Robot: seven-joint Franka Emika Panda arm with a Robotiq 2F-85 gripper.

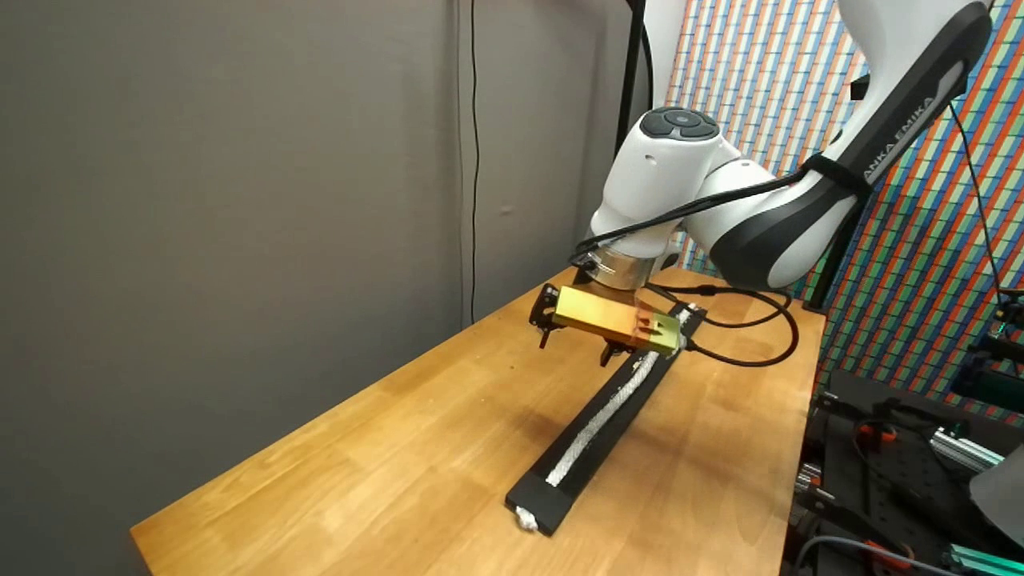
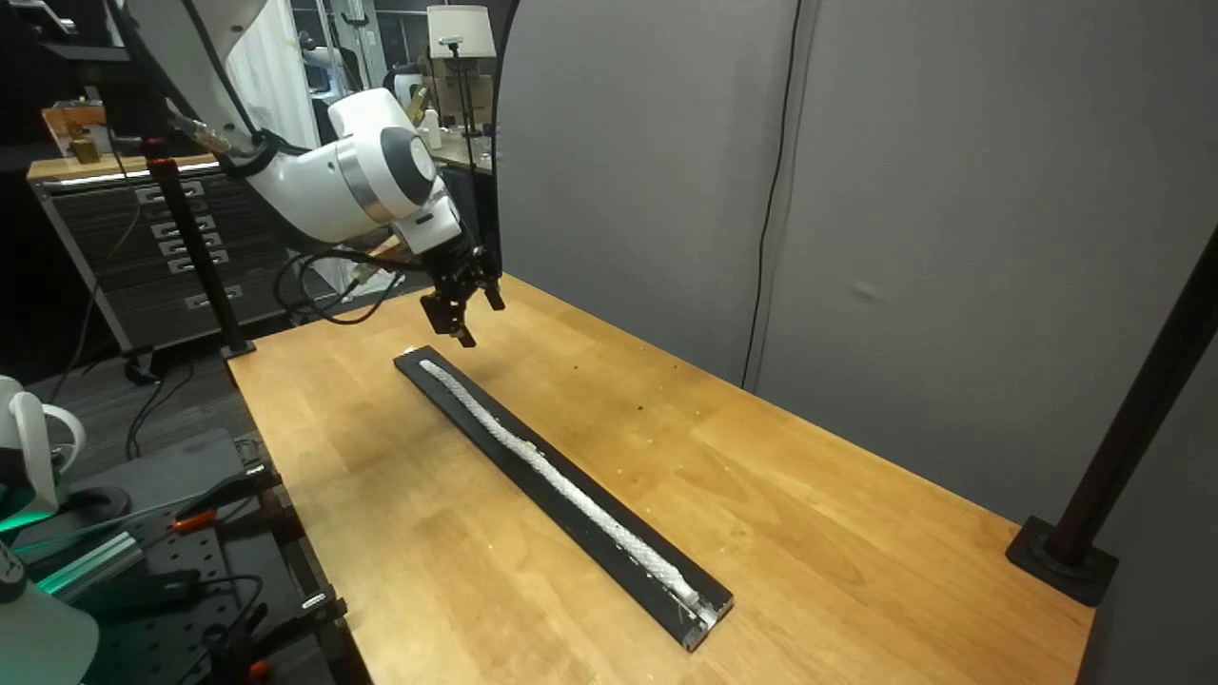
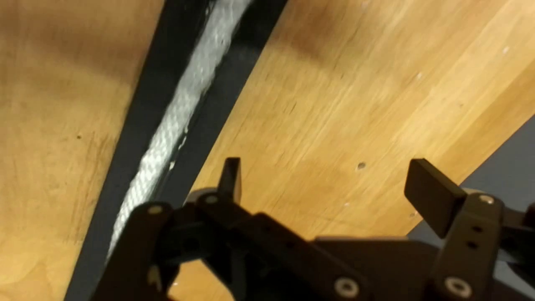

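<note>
A white braided rope (image 2: pixel 548 468) runs lengthwise along a long black board (image 2: pixel 647 588) lying on the wooden table. At its near end in exterior view 1, a frayed white tip (image 1: pixel 526 519) sticks out from under a black band. My gripper (image 1: pixel 574 351) hangs above the table beside the board's far part, its fingers spread wide with nothing between them. In the wrist view the rope (image 3: pixel 173 118) slants past on the left, outside the open fingers (image 3: pixel 435 195); bare wood shows in the gap. The rope's lower stretch there is hidden behind the left finger.
The wooden table (image 1: pixel 384 451) is bare on both sides of the board. A grey wall (image 1: pixel 288 240) borders one long edge. A black post (image 2: pixel 1090 491) stands at one table corner, and a cable (image 1: pixel 794 336) loops from my wrist.
</note>
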